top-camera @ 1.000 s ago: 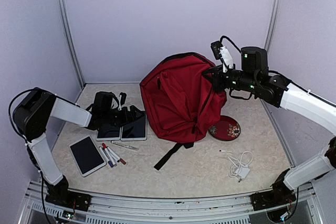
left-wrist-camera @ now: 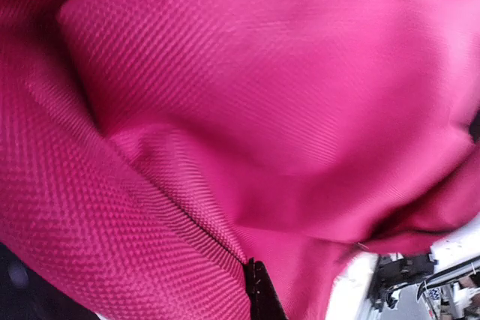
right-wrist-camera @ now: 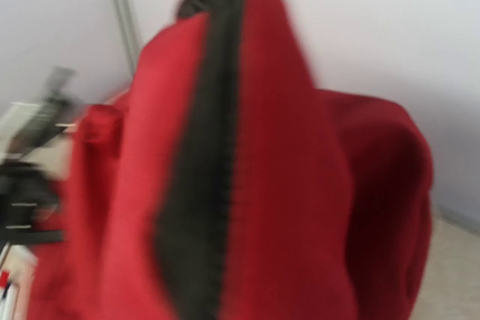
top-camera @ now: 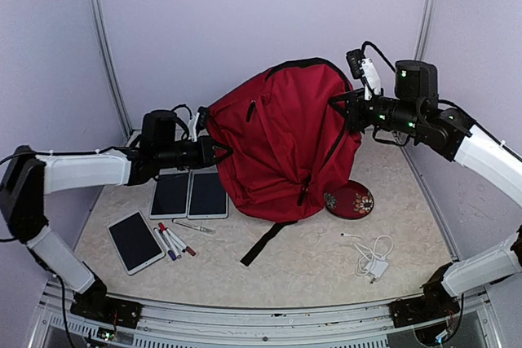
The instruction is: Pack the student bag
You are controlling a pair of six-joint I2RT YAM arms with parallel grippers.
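The red backpack [top-camera: 277, 136] hangs between my two arms, its black-edged opening up and a black strap [top-camera: 265, 246] trailing onto the table. At its left side, my left gripper [top-camera: 218, 150] is shut on the fabric; red cloth fills the left wrist view, with one dark fingertip [left-wrist-camera: 262, 294] showing at the bottom. The upper right edge of the bag is pinched in my right gripper [top-camera: 346, 108]. Cloth hides those fingers in the right wrist view. Two tablets [top-camera: 169, 196] [top-camera: 209, 196] lie side by side at the left, and another tablet [top-camera: 135, 242] lies nearer the front.
Several markers [top-camera: 174, 240] and a slim pen [top-camera: 193, 226] lie beside the front tablet. A dark red round case with a flower pattern [top-camera: 352, 201] rests right of the bag. The white charger and cable [top-camera: 373, 262] lie front right. The front middle of the table is free.
My left gripper came in from over the tablets and took hold of the bag's left side. My right gripper moved up and right. The bag is raised and spread wider.
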